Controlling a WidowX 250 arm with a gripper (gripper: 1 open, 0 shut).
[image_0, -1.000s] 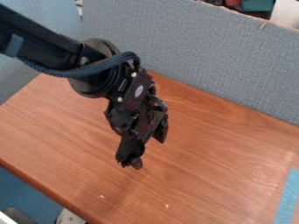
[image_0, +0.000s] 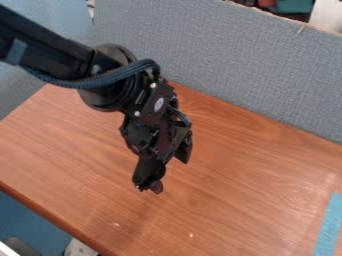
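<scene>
My gripper (image_0: 166, 172) hangs over the middle of a wooden table (image_0: 247, 185), angled downward from the black arm that reaches in from the upper left. Its dark fingers are apart and open, and I see nothing held between them. From this angle I cannot tell whether the fingertips touch the tabletop.
A grey padded wall (image_0: 221, 55) runs along the back. A strip of blue tape (image_0: 327, 225) lies at the right edge. The tabletop is bare around the gripper. A few dark and coloured items (image_0: 286, 6) sit beyond the wall at top right.
</scene>
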